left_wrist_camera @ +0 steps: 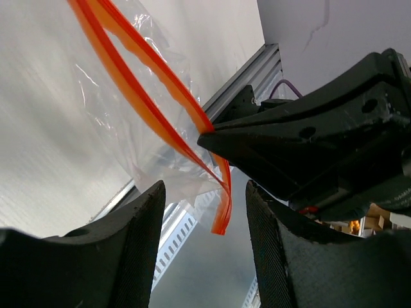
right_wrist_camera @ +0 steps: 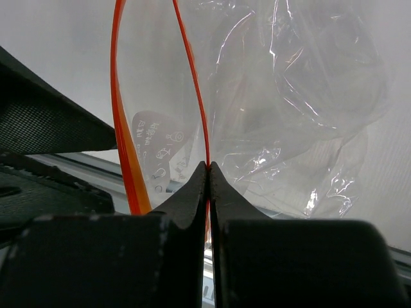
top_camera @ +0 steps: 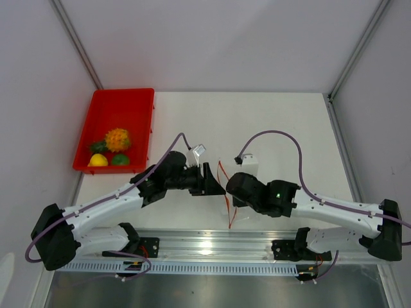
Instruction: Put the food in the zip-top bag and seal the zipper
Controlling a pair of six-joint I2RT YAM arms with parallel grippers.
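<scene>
A clear zip top bag (right_wrist_camera: 289, 102) with an orange zipper rim stands on the white table, its mouth spread apart. My right gripper is shut on one edge of that rim, a thin orange strip running between its fingertips. My left gripper is open beside the mouth; in the left wrist view the orange rim (left_wrist_camera: 221, 208) passes between and beyond its fingers, which do not grip it. The toy food lies in the red bin: a pineapple (top_camera: 118, 140), a yellow lemon (top_camera: 98, 160) and a green piece (top_camera: 120, 160).
The red bin (top_camera: 140, 106) stands at the back left, clear of both arms. The table (top_camera: 250, 112) behind the arms is bare. A metal rail (top_camera: 205, 239) runs along the front edge, close to the bag.
</scene>
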